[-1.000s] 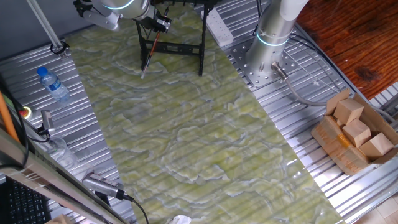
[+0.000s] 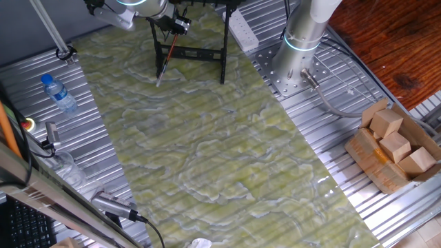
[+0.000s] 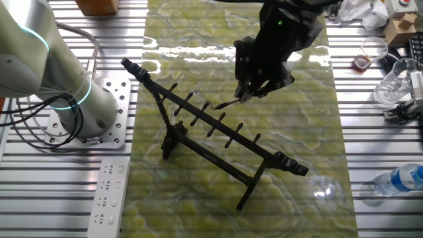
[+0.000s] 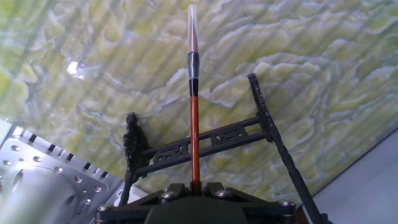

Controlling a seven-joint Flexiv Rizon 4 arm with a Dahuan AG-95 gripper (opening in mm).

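Note:
A writing brush [image 4: 194, 134] with a reddish-brown handle and a clear cap over its pale tip is held by my gripper, whose fingers are shut on the handle. In exterior view 1 the brush [image 2: 167, 62] hangs tip down from the gripper [image 2: 180, 27], in front of the black rack [image 2: 189, 53]. From above, in exterior view 2, the gripper [image 3: 245, 92] is beside the rack's pegged top bar [image 3: 205, 118]. The brush's thin hanging loop [image 3: 213, 105] reaches toward a peg; whether it is around that peg I cannot tell.
A white power strip [image 3: 108, 198] and the robot base plate [image 3: 112, 112] lie near the rack. A water bottle [image 2: 59, 94] stands at the left and a carton of wooden blocks [image 2: 379, 162] at the right. The green marbled mat [image 2: 207, 158] is largely clear.
Over the last second the arm has shifted very slightly to the right in exterior view 1. The brush stays almost in place, still in my gripper; the rack has not moved.

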